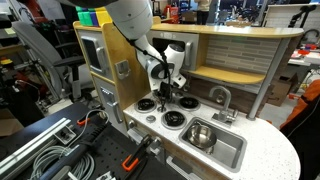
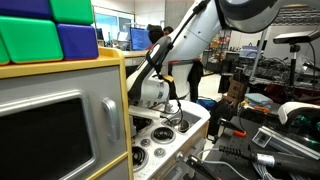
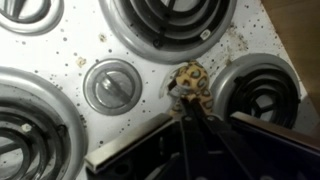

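Observation:
A small leopard-print item (image 3: 196, 82), tan with dark spots, hangs from my gripper's fingertips above the white stovetop (image 3: 128, 55). A pale or clear piece shows at its left side. My gripper is shut, its fingertips close over the item's near edge in the wrist view. They touch the item, and nothing clear shows between them. In exterior view 1 my gripper (image 1: 179, 92) is low over the burners, and the item is too small to make out there.
Coil burners (image 1: 174, 119) surround the spot, with a stove knob (image 3: 111, 86) at the left in the wrist view. A metal pot (image 1: 201, 135) sits in the sink (image 1: 226, 150) beside a tall faucet (image 1: 222, 100). The cabinet (image 1: 98, 52) and shelf (image 1: 228, 75) stand close to the arm.

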